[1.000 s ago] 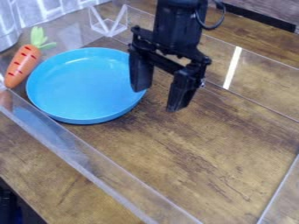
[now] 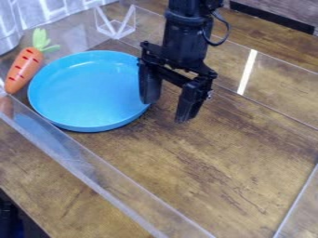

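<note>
The black gripper [image 2: 170, 93] hangs in the upper middle, over the right rim of a blue round plate [image 2: 77, 93]. Its two fingers stand wide apart, with nothing visible between them. An orange toy carrot [image 2: 25, 67] with green leaves lies at the left, beyond the plate.
Bare wooden table [image 2: 224, 167] fills the right and front. Clear strips or panels run along the front left and right edges. A clear plastic triangular piece [image 2: 115, 20] stands at the back left.
The gripper has moved slightly down and appears a little smaller. Its fingers remain apart; the plate and carrot are unmoved.
</note>
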